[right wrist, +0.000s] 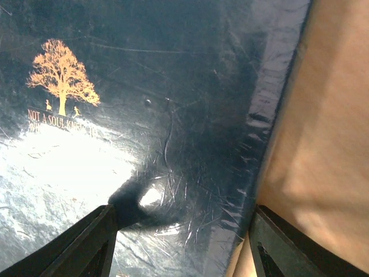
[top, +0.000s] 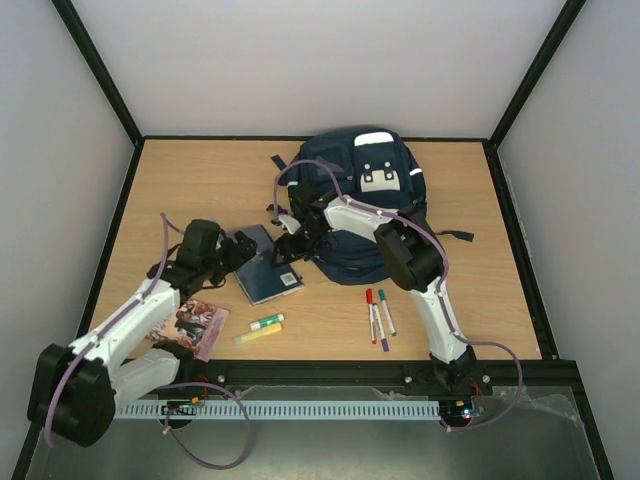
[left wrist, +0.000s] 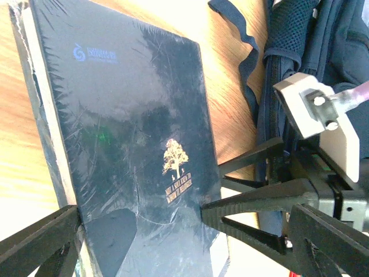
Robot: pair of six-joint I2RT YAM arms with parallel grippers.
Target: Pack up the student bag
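Note:
A dark navy book [top: 267, 277] with a gold tree on its cover lies between my two grippers, left of the dark blue backpack [top: 380, 160]. My left gripper is open; in its wrist view one fingertip is at the page-edge side of the book [left wrist: 132, 115] and the other is beyond the opposite edge. At the book's right edge, my right gripper stands part open, one finger over the cover of the book [right wrist: 173, 115] and the other just outside its edge. Whether the pads press on the book cannot be told.
A pink picture book [top: 205, 325] lies at front left, partly under the left arm. Near the front edge are a green glue stick [top: 267, 322], a yellow stick [top: 258, 334] and several markers [top: 377, 318]. The right side of the table is clear.

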